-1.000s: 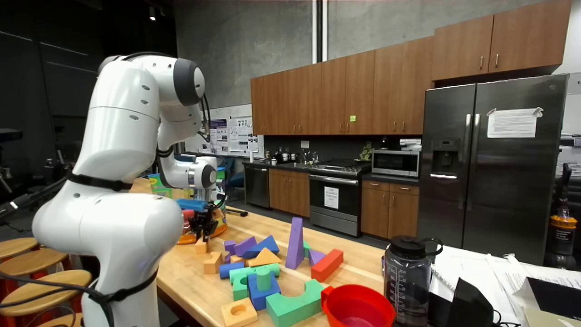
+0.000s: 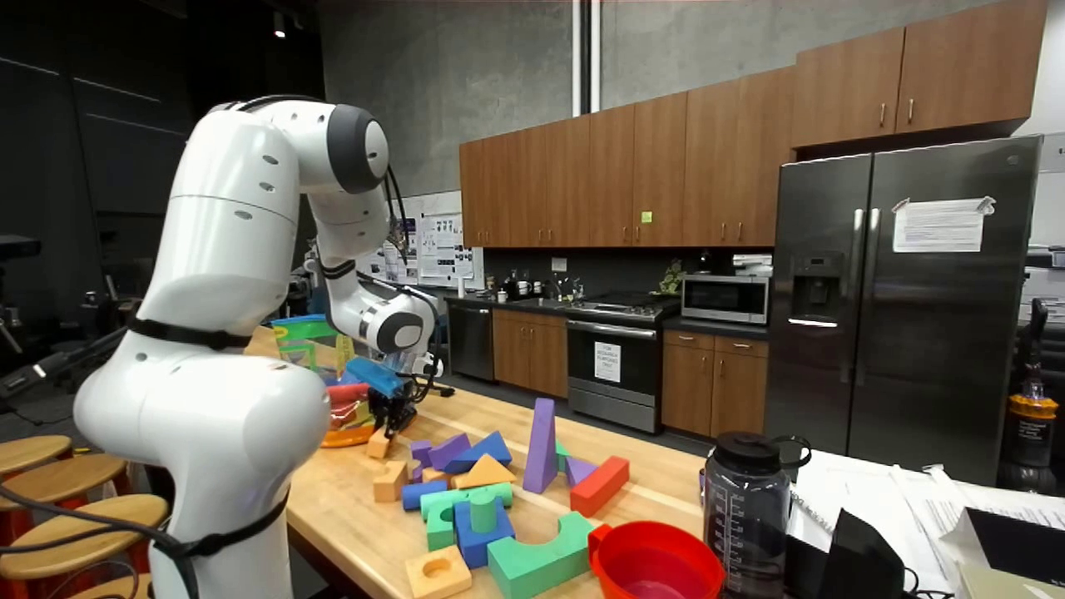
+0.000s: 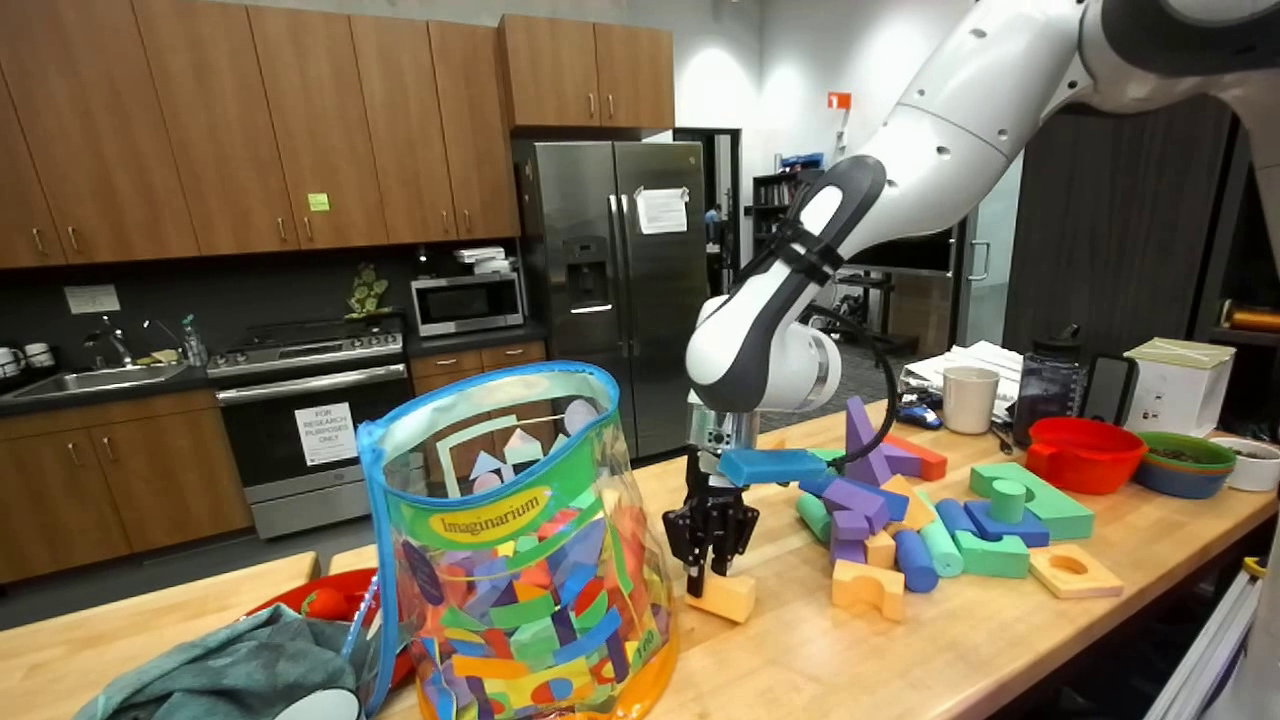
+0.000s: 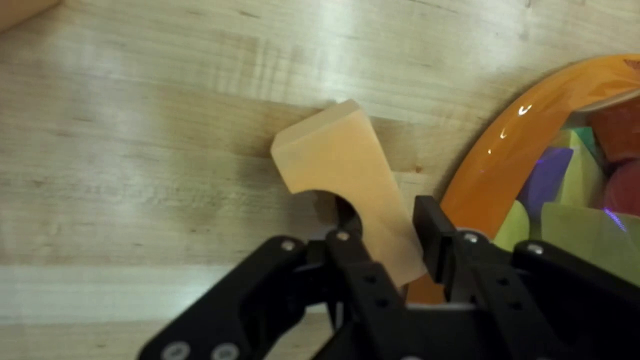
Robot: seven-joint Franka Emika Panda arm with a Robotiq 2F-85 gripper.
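Note:
An orange arch block is pinched between the two black fingers of my gripper, one finger inside its curved notch and the other against its outer side. Seen from exterior view 2, the same orange block is at the fingertips, low over the wooden table beside the bag; whether it touches the table I cannot tell. Exterior view 1 shows the gripper above the orange block, slanted. A clear Imaginarium bag with an orange base and blue rim holds many coloured blocks.
Loose blocks lie to one side, among them a tall purple wedge, a green arch and an orange arch. A red bowl and a dark bottle stand farther along. Bare table shows near the front edge.
In exterior view 1 my gripper has shifted right and tilted. The orange block has moved slightly right and up with it, and it now sits more slanted. The loose blocks are unmoved.

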